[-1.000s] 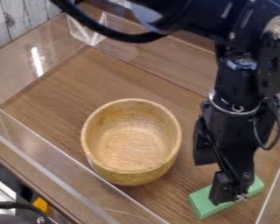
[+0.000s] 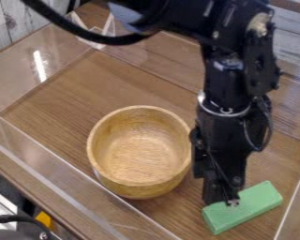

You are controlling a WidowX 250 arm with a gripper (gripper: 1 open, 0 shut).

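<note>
My black gripper (image 2: 225, 192) hangs at the right of the camera view, its tips just above the upper left part of a green rectangular block (image 2: 247, 212). Whether the fingers are apart or together is hard to make out. A round light wooden bowl (image 2: 138, 155) sits left of the gripper, with nothing visible inside it.
The wooden floor of the workspace (image 2: 71, 103) is clear behind and left of the bowl. Clear walls edge it at the left and right, and cables lie beyond at the lower left.
My gripper has moved left and somewhat upward in the view, uncovering more of the green block. The bowl and block appear unmoved.
</note>
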